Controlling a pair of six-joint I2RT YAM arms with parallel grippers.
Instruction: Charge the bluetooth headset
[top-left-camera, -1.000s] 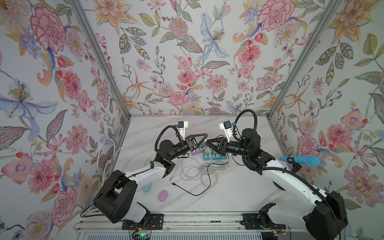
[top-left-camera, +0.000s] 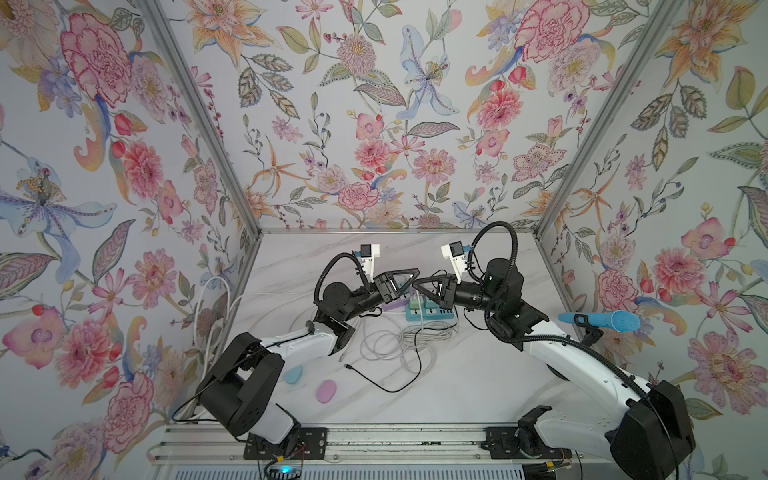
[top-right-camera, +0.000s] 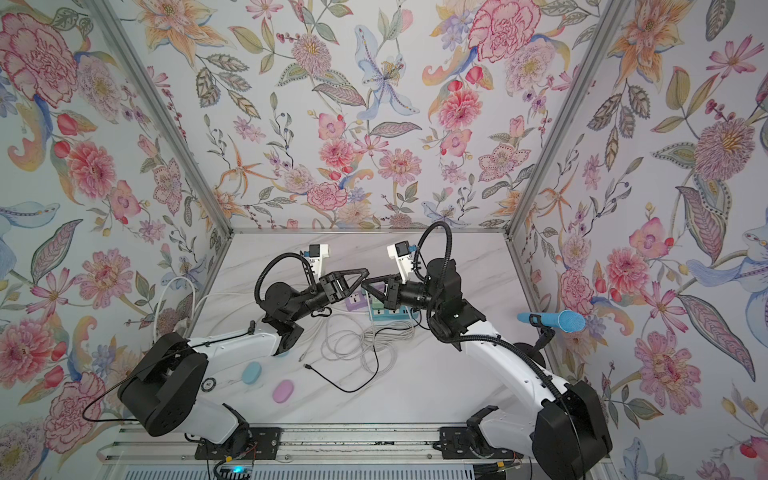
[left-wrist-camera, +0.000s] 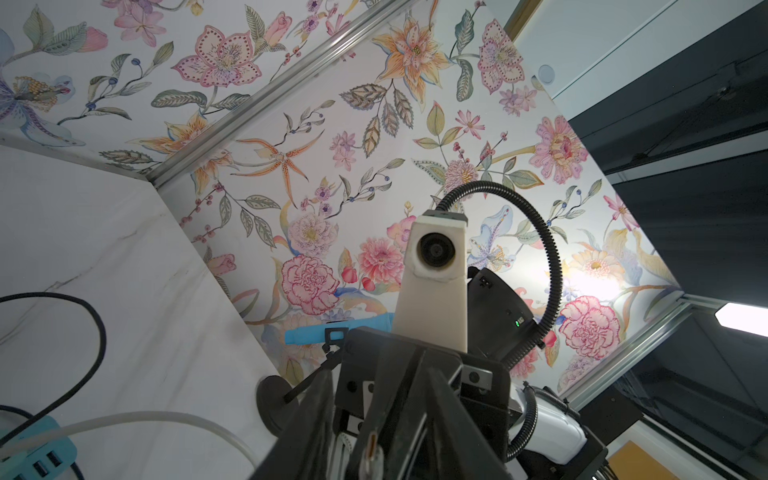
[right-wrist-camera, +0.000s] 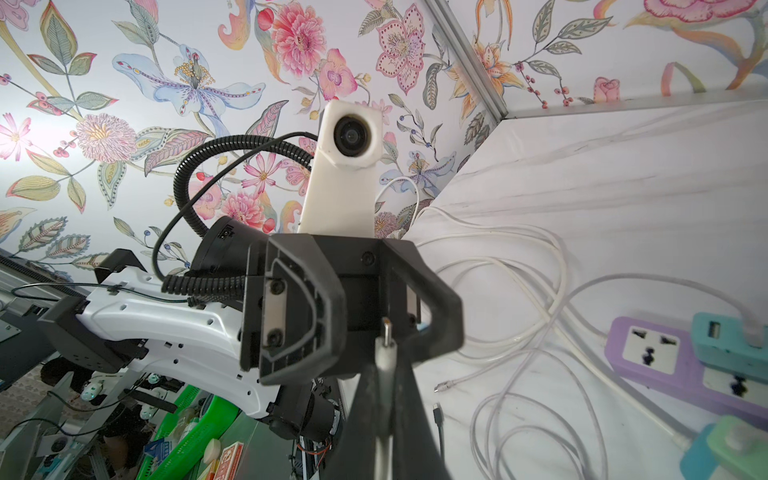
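A white cable plug (right-wrist-camera: 385, 353) with a metal tip stands in my right gripper, which is shut on it. Its cable runs down between the fingers. Facing it, my left gripper is part open, its fingers apart. The plug's tip (left-wrist-camera: 372, 452) shows between these fingers in the left wrist view; whether they touch it I cannot tell. In the top left view both grippers meet over the teal power strip (top-left-camera: 429, 310). No headset is clearly recognisable in these frames.
A purple power strip (right-wrist-camera: 646, 352) and coils of white cable (top-left-camera: 384, 342) lie below the grippers. A black cable end (top-left-camera: 349, 366) lies in front. Blue (top-left-camera: 293, 374) and pink (top-left-camera: 326, 390) oval pieces sit front left. A blue cylindrical object (top-left-camera: 612, 321) stands right on a black stand.
Over the last second my left arm has shifted slightly right, and my right arm very slightly right too. The grippers stay nose to nose; objects on the table have not moved.
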